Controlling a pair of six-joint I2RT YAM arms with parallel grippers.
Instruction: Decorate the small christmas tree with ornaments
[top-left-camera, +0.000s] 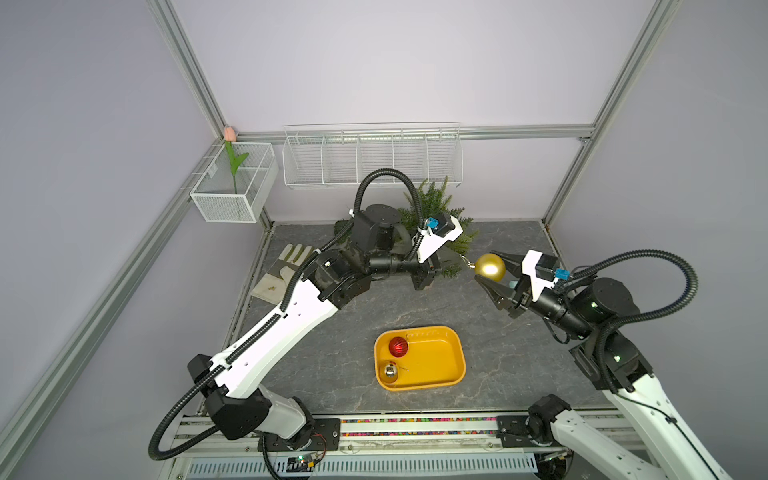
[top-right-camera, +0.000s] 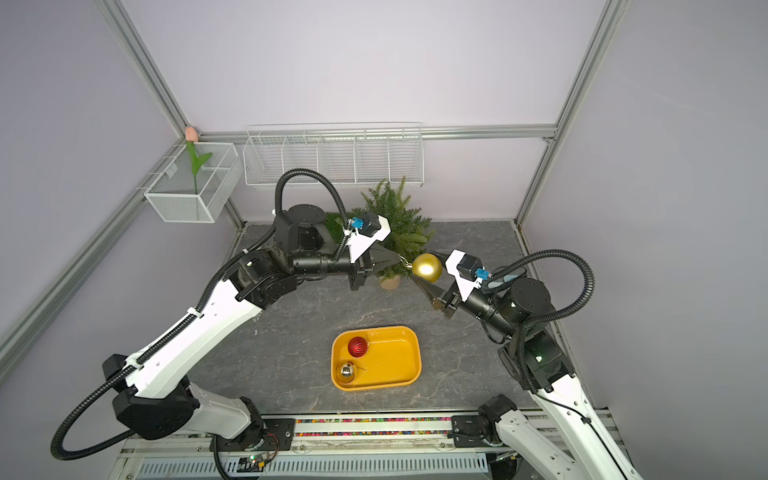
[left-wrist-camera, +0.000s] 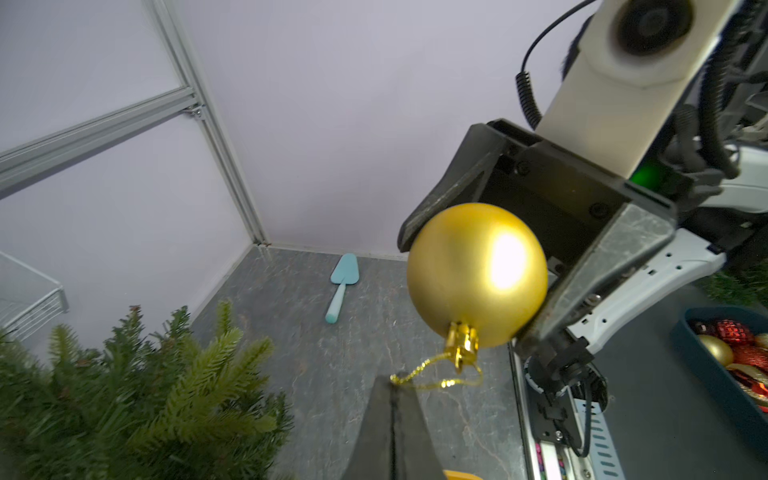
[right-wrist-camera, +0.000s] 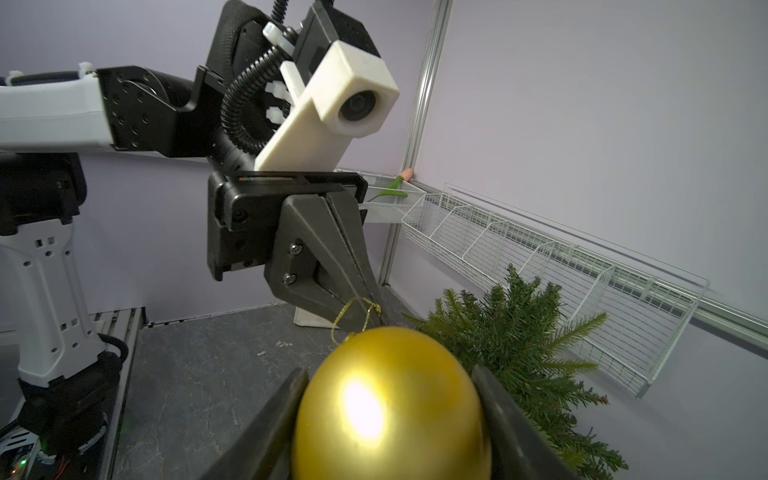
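A shiny gold ball ornament (left-wrist-camera: 477, 268) is held between the fingers of my right gripper (top-left-camera: 485, 267), its cap and gold string (left-wrist-camera: 436, 382) facing my left gripper. That left gripper is shut, and the string's loop meets its fingertips; whether the string is pinched between them I cannot tell. Behind the two grippers stands the small green tree (top-right-camera: 393, 212) in a light brown pot (top-right-camera: 389, 283), partly hidden by the left arm in the top left view. No ornament shows on its visible branches.
A yellow tray (top-left-camera: 438, 360) at the front holds a red ball (top-left-camera: 398, 346) and a metallic ball (top-left-camera: 389, 371). A teal spatula (left-wrist-camera: 344, 280) lies on the table, and a dark blue container (left-wrist-camera: 700, 344) of ornaments is at right in the left wrist view. Wire baskets (right-wrist-camera: 552, 268) hang behind.
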